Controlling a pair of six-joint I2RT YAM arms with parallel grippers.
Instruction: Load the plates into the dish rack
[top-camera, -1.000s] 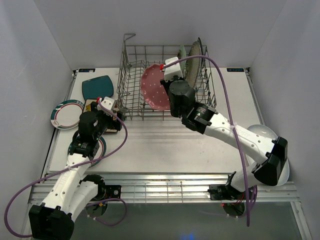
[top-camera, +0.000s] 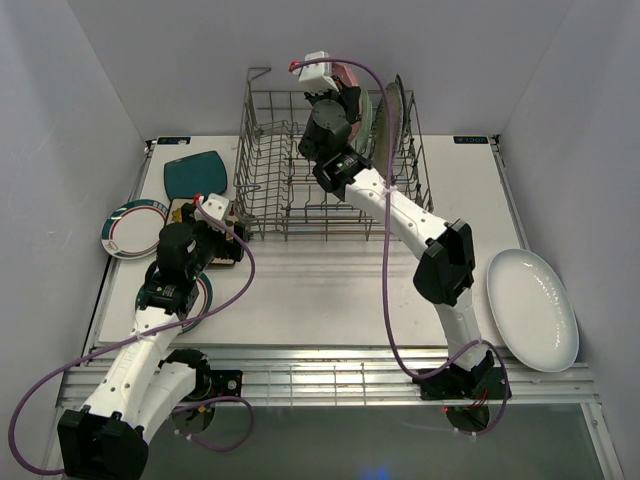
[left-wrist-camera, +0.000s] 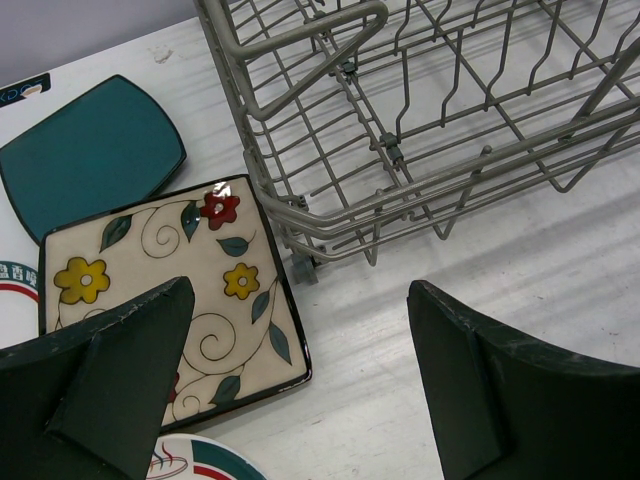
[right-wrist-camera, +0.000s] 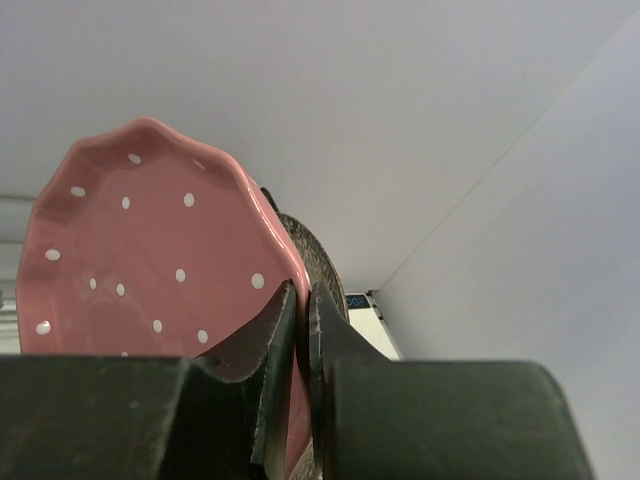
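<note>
A pink plate with white dots (right-wrist-camera: 150, 250) is upright in my right gripper, which is shut on its rim at the back right of the wire rack (top-camera: 280, 215), next to upright plates such as a dark speckled one (right-wrist-camera: 321, 262). My left gripper is open above the left side, over a square flowered plate (left-wrist-camera: 210, 335) beside the rack. A teal plate (top-camera: 192, 174) and a red-and-green rimmed plate (top-camera: 133, 230) lie near it.
A large white oval plate (top-camera: 532, 308) lies on the right of the counter. Bare counter (top-camera: 330, 300) is clear in front of the rack. Grey walls close in the back and both sides.
My right arm has carried the pink plate toward the back of the rack, raising it to a more upright pose beside the other plates. The left arm stays still.
</note>
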